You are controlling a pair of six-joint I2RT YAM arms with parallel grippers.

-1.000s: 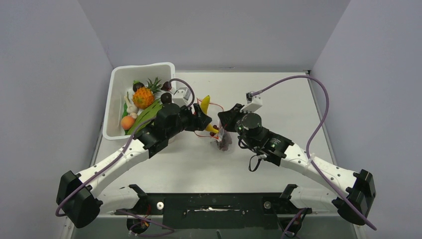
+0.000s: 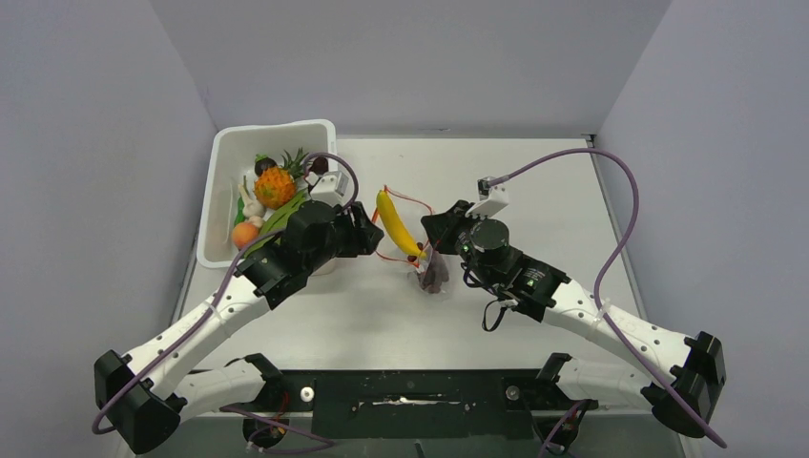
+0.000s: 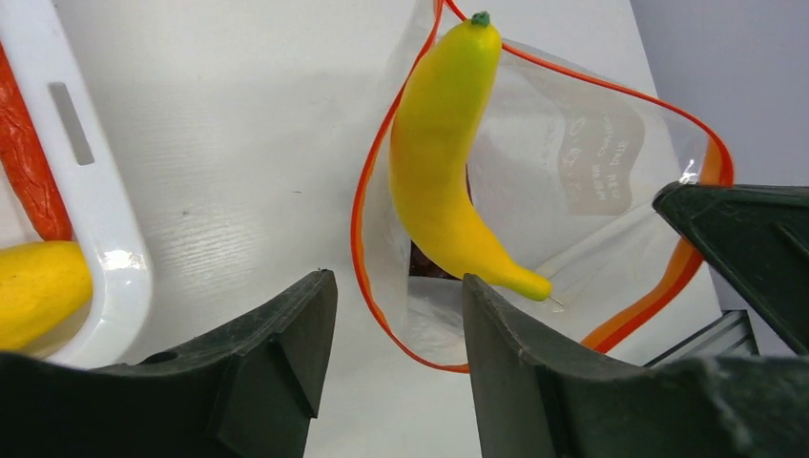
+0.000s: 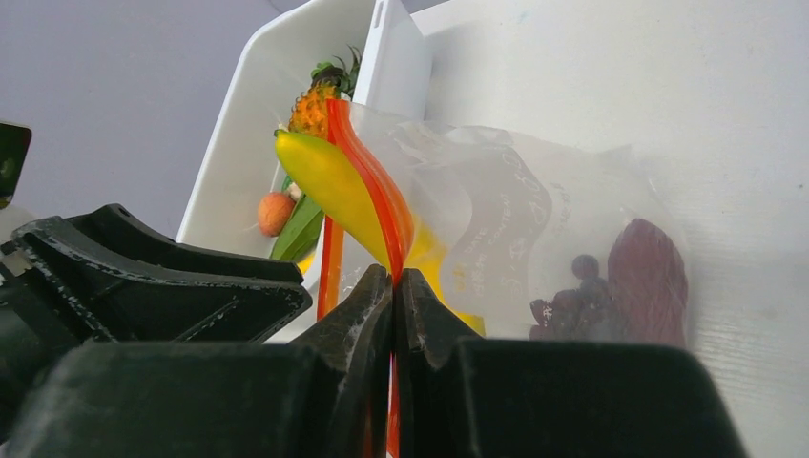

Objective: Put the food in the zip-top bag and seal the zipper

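Observation:
The yellow banana (image 2: 399, 221) lies lengthwise in the mouth of the clear zip bag (image 4: 496, 219), its green-tipped end near the orange zipper rim (image 3: 363, 191). Dark food, including a reddish piece (image 4: 647, 286), shows through the bag. My left gripper hangs part open just outside the bag's opening, with nothing between its fingers. My right gripper is shut on the bag's rim at the orange zipper.
The white bin (image 2: 218, 191) at the back left holds assorted produce, including a pineapple (image 4: 313, 113) and an orange (image 2: 245, 235). The table is clear to the right and in front.
My left gripper has drawn back leftward from the banana, which now rests in the bag's opening. My right gripper and the bag have shifted slightly right.

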